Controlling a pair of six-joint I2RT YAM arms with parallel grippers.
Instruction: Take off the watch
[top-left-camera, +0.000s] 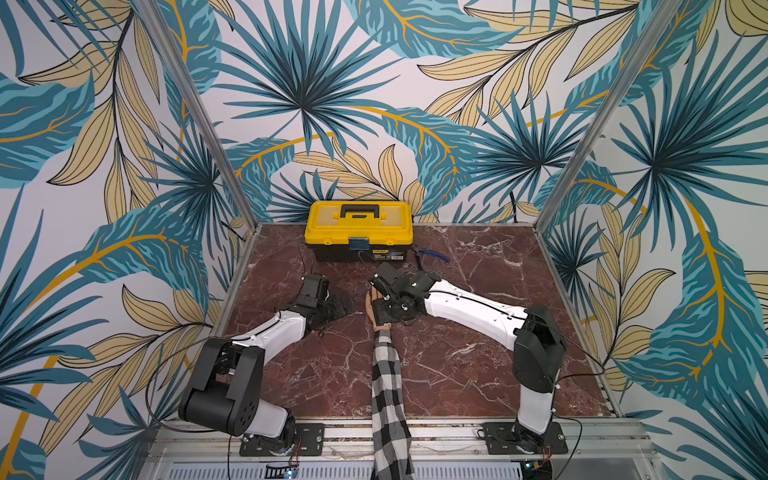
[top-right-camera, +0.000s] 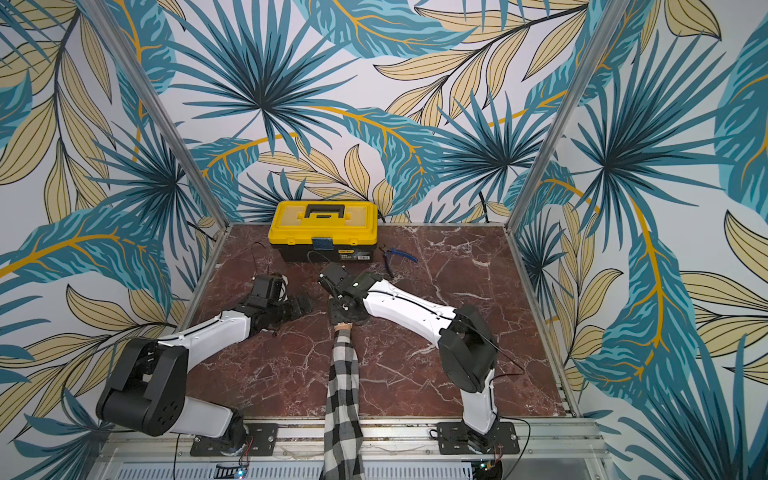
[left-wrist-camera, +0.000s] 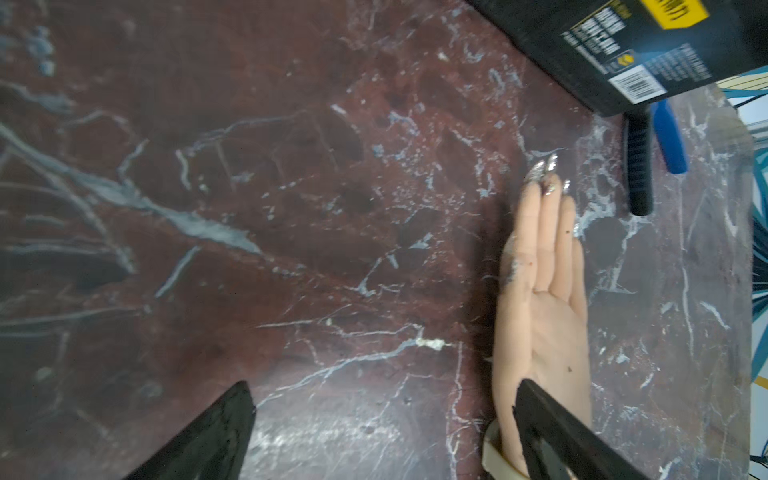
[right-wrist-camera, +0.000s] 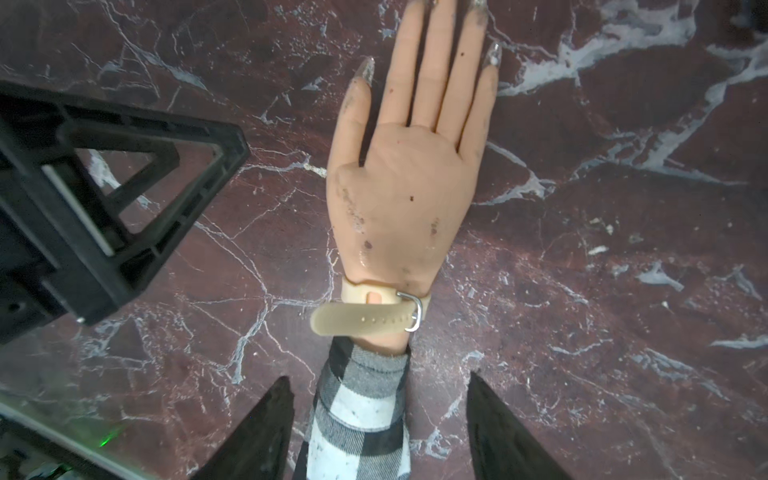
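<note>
A cream watch strap (right-wrist-camera: 364, 318) circles the wrist of a mannequin hand (right-wrist-camera: 400, 200), palm up. Its metal buckle (right-wrist-camera: 413, 310) sits at the right, and the free strap end sticks out to the left. The watch face is out of sight. In the right wrist view, my right gripper stands open above the checkered sleeve, just short of the strap, with nothing between its fingers. To the left of the hand, my left gripper is open and empty over bare table. Part of the strap (left-wrist-camera: 500, 460) shows beside its right finger.
A yellow and black toolbox (top-left-camera: 359, 232) stands at the back of the marble table (top-left-camera: 472, 376). Blue-handled pliers (top-left-camera: 433, 255) lie beside it. The arm in its checkered sleeve (top-left-camera: 388, 392) crosses the front middle. The table's front right is clear.
</note>
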